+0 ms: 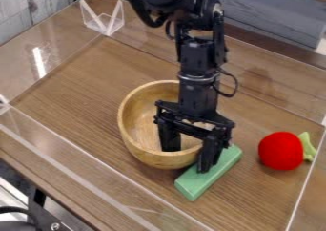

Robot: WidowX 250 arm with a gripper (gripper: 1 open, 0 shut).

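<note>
The black gripper (193,130) reaches down over the wooden bowl (140,115), its fingers spread open, one inside the bowl and the other near its right rim. A green block (204,182) lies on the table under the right front of the bowl, beside the lower finger. A red round vegetable (280,151) with a green stem rests to the right of the bowl. Only the bowl's rim sits between the fingers.
The wooden table (71,101) is mostly clear to the left and behind. A clear plastic object (105,13) stands at the far back left.
</note>
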